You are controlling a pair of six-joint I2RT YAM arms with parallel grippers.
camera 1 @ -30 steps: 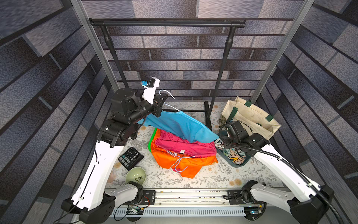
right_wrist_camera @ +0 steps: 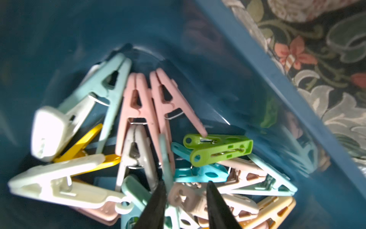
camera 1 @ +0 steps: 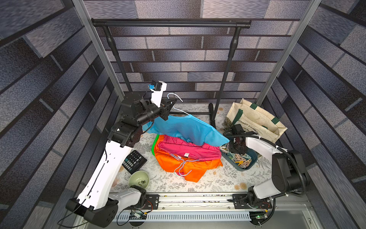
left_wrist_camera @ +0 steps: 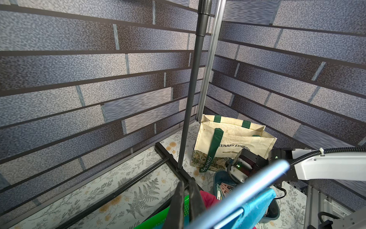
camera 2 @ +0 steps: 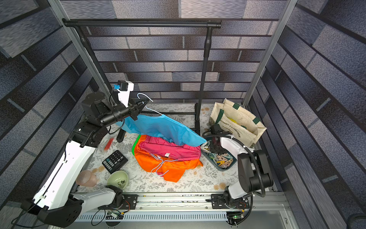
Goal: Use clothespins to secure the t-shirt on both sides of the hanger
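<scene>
A light blue t-shirt [camera 1: 190,129] hangs sloping from a white hanger [camera 1: 181,111], its right end low beside the bin. My left gripper [camera 1: 175,100] is shut on the hanger's wire below the hook; in the left wrist view the pale hanger [left_wrist_camera: 244,190] crosses blurred in front of the fingers. No clothespin shows on the shirt. My right gripper points down into the blue bin [right_wrist_camera: 244,57], its fingers apart on either side of a pale pink clothespin end [right_wrist_camera: 183,196]. Several other clothespins lie around, including a green one [right_wrist_camera: 225,148].
A cream tote bag [camera 1: 244,120] stands right behind the bin. Folded pink and orange clothes [camera 1: 183,164] lie mid-table. A calculator [camera 1: 134,161] and green bowl [camera 1: 139,179] sit at the left. The black rack [camera 1: 171,23] rises at the back, its bar empty.
My right arm has folded back over the bin, its gripper reaching down among the clothespins. The left gripper, hanger and shirt have shifted slightly to the right.
</scene>
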